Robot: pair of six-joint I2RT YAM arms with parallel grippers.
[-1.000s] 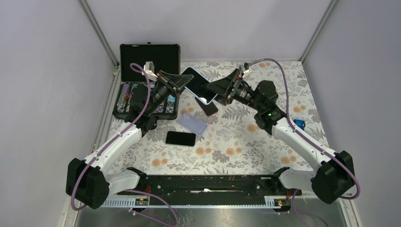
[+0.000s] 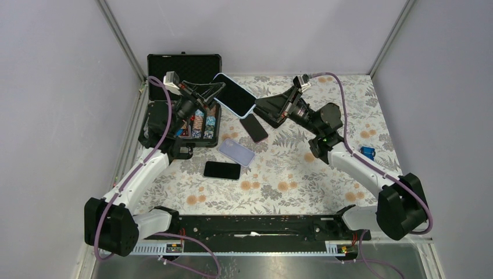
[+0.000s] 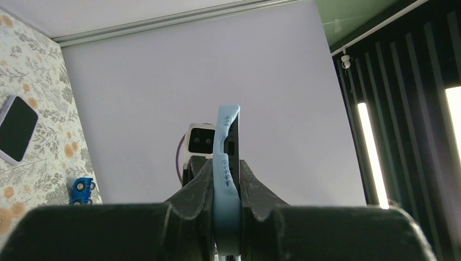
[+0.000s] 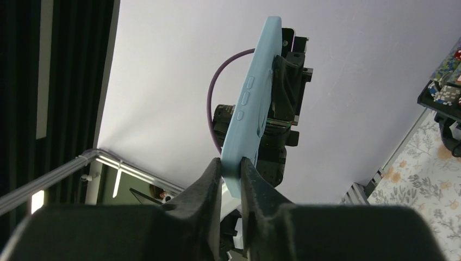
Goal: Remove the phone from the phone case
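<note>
A phone with a black screen in a light blue case (image 2: 235,96) hangs above the table between both arms. My left gripper is shut on one end of it, the blue edge standing between its fingers. In the right wrist view the case (image 4: 253,103) shows its side buttons, and the phone appears seated inside. My right gripper has its fingertips on either side of the opposite, lower corner of the case. Whether both fingers press on it cannot be told. In the top view this right gripper (image 2: 257,104) meets the phone's right end.
A dark phone (image 2: 254,128), a lavender phone (image 2: 237,152) and a black-screened phone (image 2: 222,170) lie on the floral table. An open black case (image 2: 185,67) stands back left. A blue toy car (image 2: 368,152) sits far right. The table's front middle is free.
Over the last second the cased phone has moved left and toward the back with my left gripper. My right gripper now covers less of its corner.
</note>
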